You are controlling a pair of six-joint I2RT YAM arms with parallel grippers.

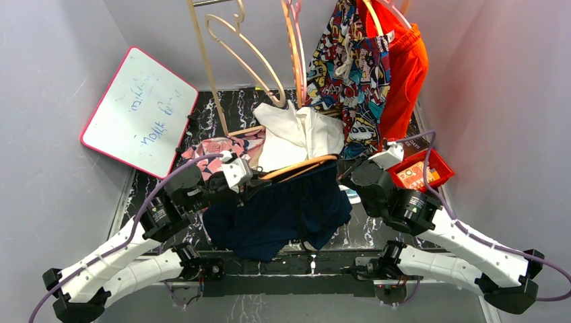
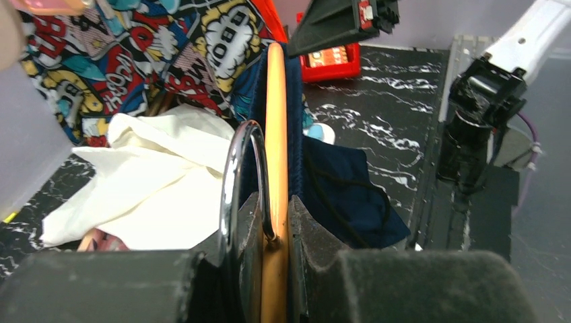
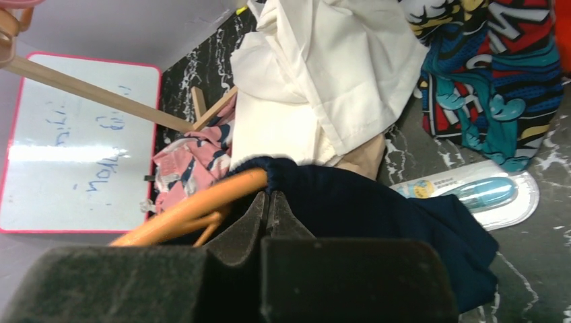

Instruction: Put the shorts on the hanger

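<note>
Navy shorts (image 1: 276, 215) lie draped below an orange hanger (image 1: 296, 167). My left gripper (image 1: 252, 178) is shut on the hanger, whose orange bar (image 2: 276, 114) and metal hook (image 2: 241, 155) run up from between its fingers. The waistband (image 3: 310, 182) lies along the bar's far end. My right gripper is shut at that end, its fingertips against the dark cloth; whether any cloth is between them is unclear.
Hangers on a wooden rack (image 1: 212, 74) hold patterned (image 1: 350, 81) and red shorts (image 1: 404, 81) at the back. White cloth (image 1: 303, 134), pink cloth, a whiteboard (image 1: 138, 108) and a red bin (image 1: 438, 161) surround the work.
</note>
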